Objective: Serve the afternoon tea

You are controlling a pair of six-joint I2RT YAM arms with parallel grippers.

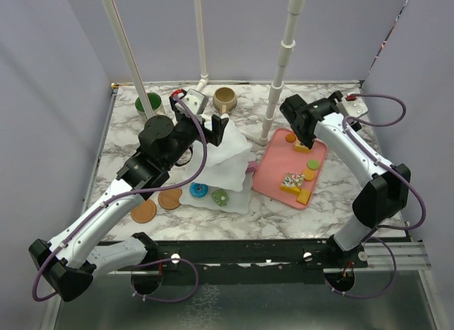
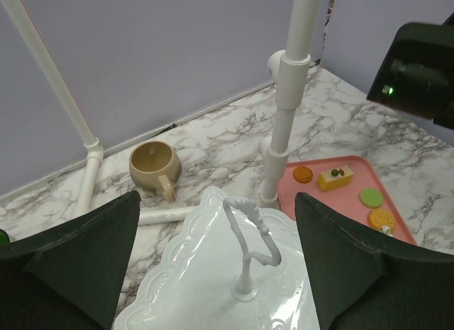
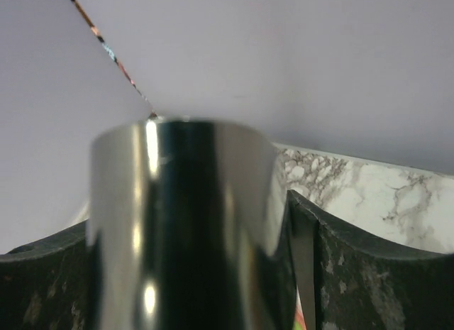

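Observation:
My left gripper [image 1: 206, 113] stands open over the white tiered stand [image 1: 227, 160], its fingers on either side of the stand's handle [image 2: 245, 273] in the left wrist view. Blue [image 1: 198, 189] and green [image 1: 220, 196] round sweets lie on the lower tier. My right gripper [image 1: 330, 117] is above the far right of the pink tray [image 1: 273, 167]. Between its fingers, the right wrist view shows a shiny rounded metal tool [image 3: 188, 216]; its far end is hidden. On the tray are a yellow cake [image 2: 335, 177], a green disc [image 1: 313, 164] and several other sweets.
A tan mug [image 1: 224, 99] and a green cup [image 1: 148, 103] stand behind the stand. White pipes [image 1: 280, 67] rise between the arms. Wooden coasters [image 1: 143, 211] lie at front left. Bare marble lies right of the tray.

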